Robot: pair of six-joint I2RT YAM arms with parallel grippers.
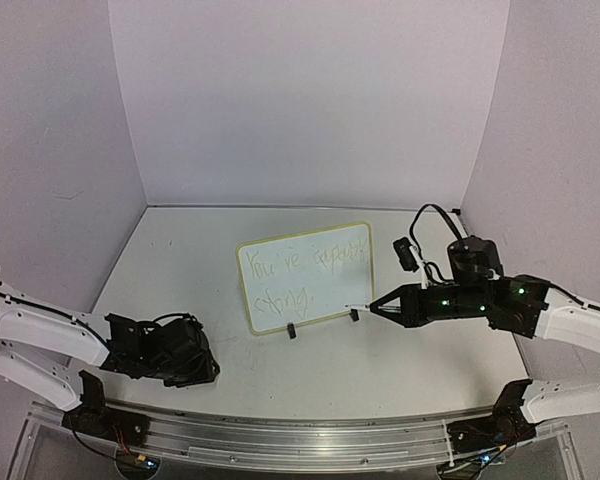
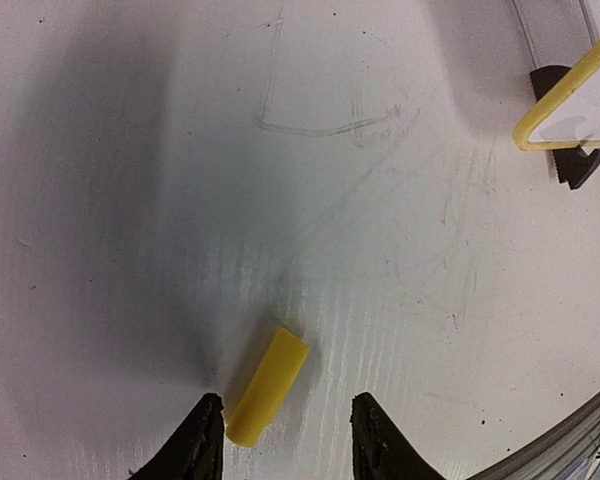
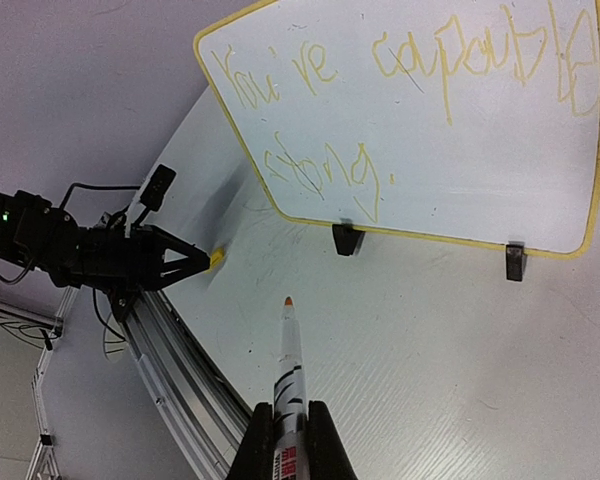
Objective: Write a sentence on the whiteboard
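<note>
The whiteboard (image 1: 325, 290), framed in yellow, stands near the table's middle. Yellow handwriting (image 3: 325, 65) fills an upper line, like "You've capable", and a short lower line ending in a dot. My right gripper is shut on a white marker (image 3: 291, 345), whose orange tip points forward, uncapped. In the top view the marker's tip is near the board's lower right corner. My left gripper is open to the left of the board. A small yellow cap (image 2: 267, 388) appears between its fingers, seemingly lying on the table and not gripped.
Two black clips (image 3: 347, 239) support the board's lower edge. A metal rail (image 1: 290, 435) runs along the table's front. Bare table lies before and to the left of the board; walls enclose the back and sides.
</note>
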